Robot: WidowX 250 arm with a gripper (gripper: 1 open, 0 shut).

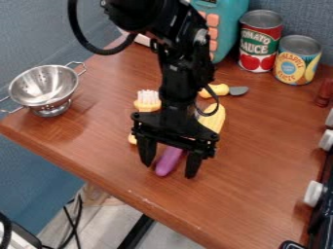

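Note:
The black gripper (pixel 169 161) hangs low over the middle of the table, its two fingers apart on either side of a purple eggplant-like object (pixel 166 163). Whether it touches that object cannot be told. A yellow elongated item (pixel 212 116) lies just behind, partly hidden by the arm. A pale brush-like item (pixel 148 100) with a yellow part shows left of the wrist.
A steel colander (pixel 46 89) stands at the left edge. Behind are a yellow-handled tool (pixel 219 89), two cans (pixel 259 41) and a teal item (pixel 224 19). A black appliance (pixel 320 199) borders the right. The front-right table is fairly clear.

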